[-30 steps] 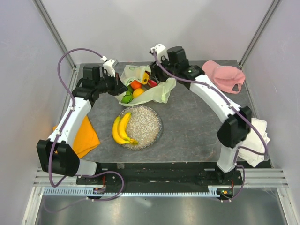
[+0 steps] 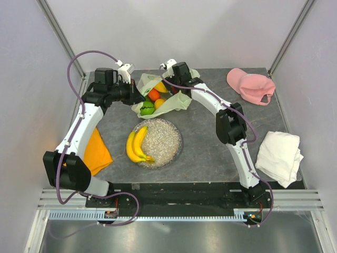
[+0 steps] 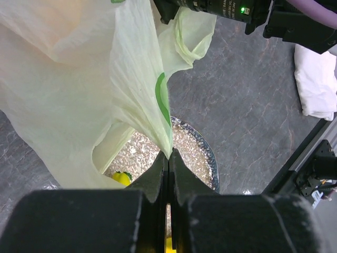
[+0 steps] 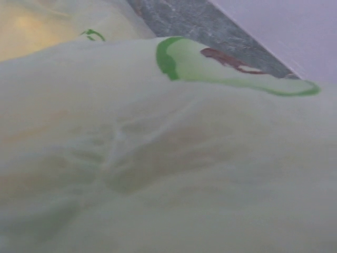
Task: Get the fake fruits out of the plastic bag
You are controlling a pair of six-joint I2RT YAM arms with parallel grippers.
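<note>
The pale plastic bag [image 2: 178,102] lies opened at the back of the table. Inside it show a green fruit [image 2: 147,108], an orange [image 2: 154,95], a second orange fruit [image 2: 159,103] and a yellow one [image 2: 160,87]. At the bag's left edge, my left gripper [image 2: 141,98] is shut on its film; the pinched corner [image 3: 167,150] runs up from the fingertips. My right gripper [image 2: 169,87] reaches open into the bag's right part, beside the yellow fruit. Bag film [image 4: 158,158] covers most of the right wrist view, hiding those fingers and any fruit near them.
A speckled round plate [image 2: 167,139] with bananas [image 2: 138,146] stands in front of the bag. An orange cloth [image 2: 97,153] lies left, a pink cap [image 2: 250,84] back right, a white cloth [image 2: 279,157] front right. Table right of the plate is bare.
My right gripper has moved left and down into the bag from above its right side. The bag and its fruits have shifted slightly. The left gripper stays almost in place.
</note>
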